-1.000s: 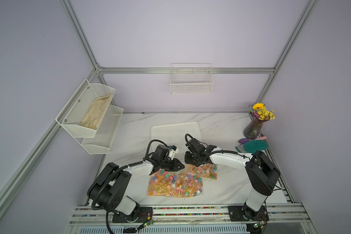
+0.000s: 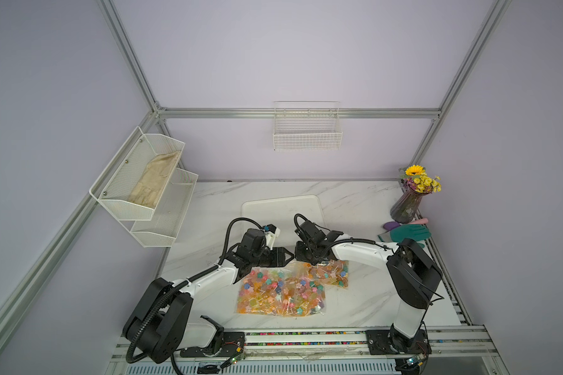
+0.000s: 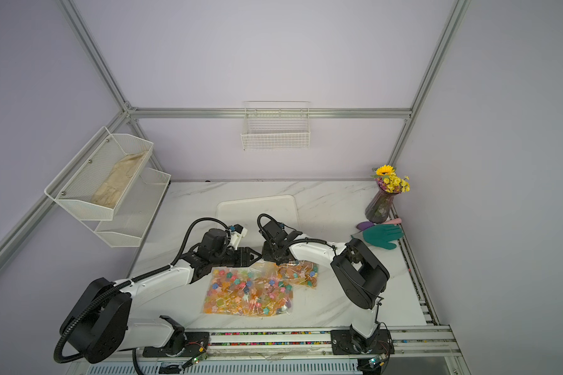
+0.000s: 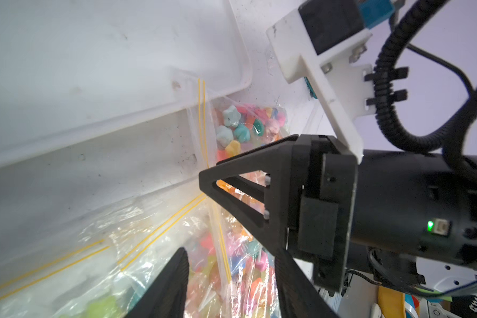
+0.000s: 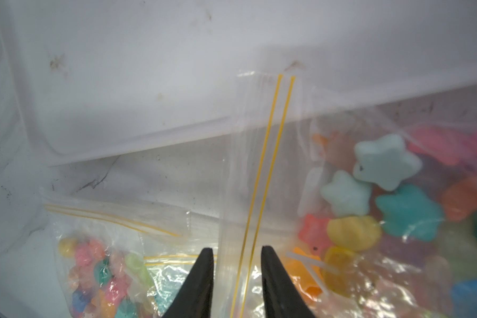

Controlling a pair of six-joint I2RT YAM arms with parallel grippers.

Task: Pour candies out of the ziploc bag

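Observation:
A clear ziploc bag of colourful star candies (image 5: 402, 212) lies on the table, its yellow zip strip (image 5: 262, 185) overlapping the tray's near edge. My right gripper is open, and the strip runs through the gap between its fingertips in the right wrist view; whether it sits between them or just below I cannot tell. Facing it from the left, my left gripper stands open above the bags, its fingertips apart from each other. The white tray (image 2: 281, 205) behind both grippers looks empty. Other candy bags (image 2: 262, 297) lie at the front.
Flowers in a vase (image 2: 408, 206) and a teal glove (image 2: 409, 233) occupy the right edge. White wire shelves (image 2: 162, 212) hang at left, a wire basket (image 2: 307, 134) on the back wall. The two grippers are close together. Bare table shows right of the bags.
My left gripper has moved back towards the tray and slightly left, and its arm has shifted left. The right arm has moved only a little to the left.

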